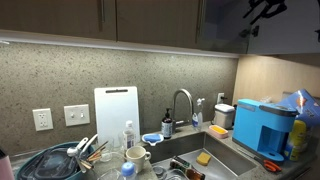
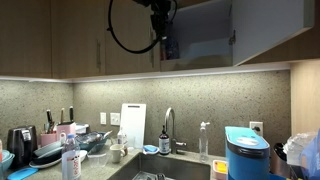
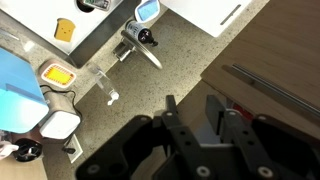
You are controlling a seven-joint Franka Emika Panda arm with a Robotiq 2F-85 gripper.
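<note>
My gripper shows its two dark fingers at the bottom of the wrist view, with a gap between the tips. Nothing distinct can be made out in that gap, so I cannot tell whether they grip anything. In exterior view 2 the dark arm and gripper (image 2: pixel 158 18) are high up, in front of the upper cabinets. One cabinet (image 2: pixel 200 42) stands open, its door (image 2: pixel 268 30) swung out to the right. Something reddish (image 3: pixel 228 103) shows inside it, right of the fingers.
Below lie the sink (image 1: pixel 215 158), faucet (image 1: pixel 183 104), soap bottle (image 1: pixel 167 125) and a blue coffee machine (image 1: pixel 262 127). Dishes and a mug (image 1: pixel 137 155) crowd the left counter. A white board (image 1: pixel 117 112) leans on the wall. Open air separates the arm from the counter.
</note>
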